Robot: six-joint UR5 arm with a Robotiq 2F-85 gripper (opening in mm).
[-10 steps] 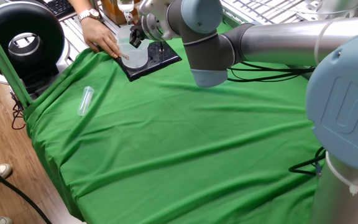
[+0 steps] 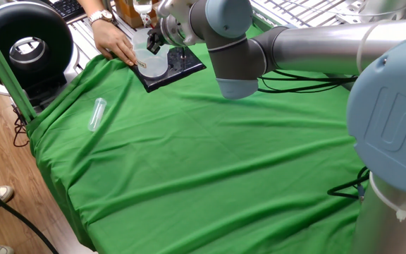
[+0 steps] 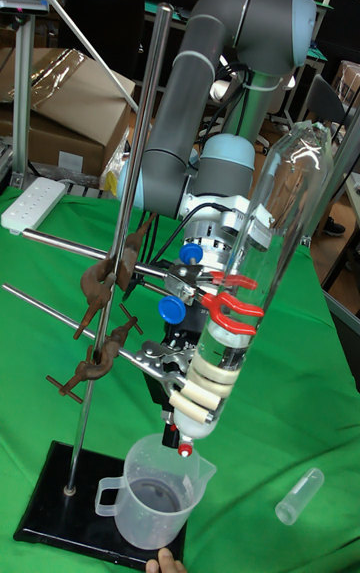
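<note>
A clear glass vessel (image 3: 272, 242) with a red-tipped outlet is clamped at a tilt on a metal stand (image 3: 138, 168). Directly under the outlet, a translucent jug (image 3: 158, 498) stands on the stand's black base (image 3: 64, 525); from exterior view 1 the jug (image 2: 152, 62) is partly behind the arm. My gripper (image 2: 154, 41) is a small dark shape at the upper edge, close above the jug. In exterior view 3, its black fingers (image 3: 169, 415) reach in beside the vessel's lower end, largely hidden by the clamps. How its fingers stand does not show.
A person's hand (image 2: 113, 44) rests at the base beside the jug. An empty clear tube (image 2: 97, 114) lies on the green cloth (image 2: 210, 169), which is otherwise free across the middle and front. A white power strip (image 3: 34, 205) lies at the cloth's far side.
</note>
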